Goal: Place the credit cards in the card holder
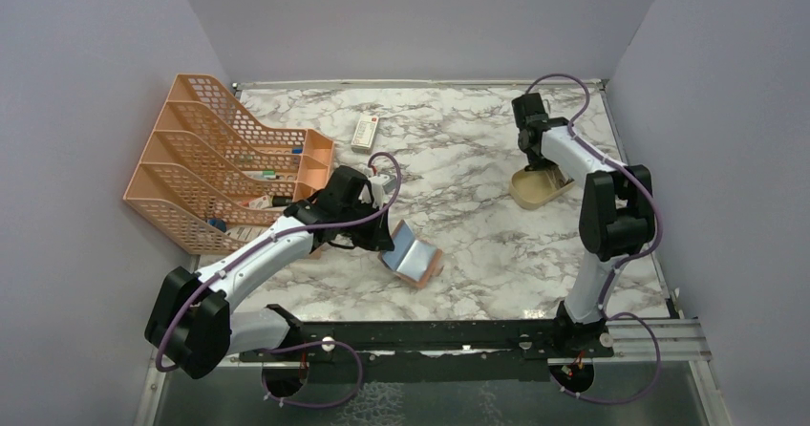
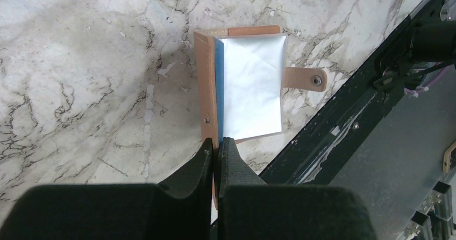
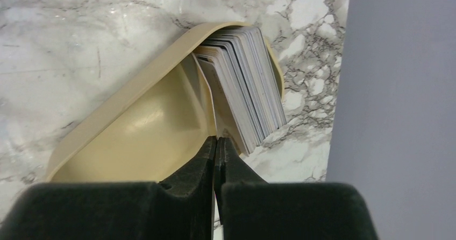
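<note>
In the right wrist view, a row of credit cards [image 3: 244, 81] leans on edge against one end of a cream oval box [image 3: 115, 104]. One thin card [image 3: 206, 89] stands apart from the row, its near edge pinched by my right gripper, which is shut. From above, the right gripper [image 1: 537, 163] is over the box. The tan card holder [image 2: 304, 78] is held open above the marble table, its clear sleeve page [image 2: 253, 84] turned up. My left gripper is shut on its raised cover with the blue page.
An orange slotted rack [image 1: 220, 149] with assorted small items stands at the left. A small white box [image 1: 365, 133] lies at the back. Marble between the card holder and the cream box is bare. A grey wall rises close on the right.
</note>
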